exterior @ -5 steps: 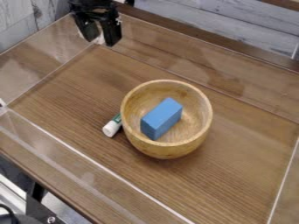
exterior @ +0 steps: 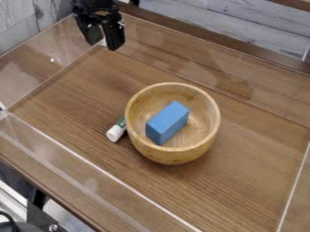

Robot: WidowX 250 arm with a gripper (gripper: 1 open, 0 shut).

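Note:
My gripper [exterior: 107,36], black, is at the top left over the back of the wooden tray; whether it is open or shut is too small to tell. A wooden bowl [exterior: 194,145] at centre right holds a blue block [exterior: 168,122]. A small white tube with a green end [exterior: 118,129] lies just left of the bowl.
The tray floor [exterior: 248,190] is clear on the left, at the back and at the front right. Pale raised edges border it, and dark cables show at the bottom left outside it.
My gripper has shifted slightly to the left. The bowl, block and tube have not visibly moved.

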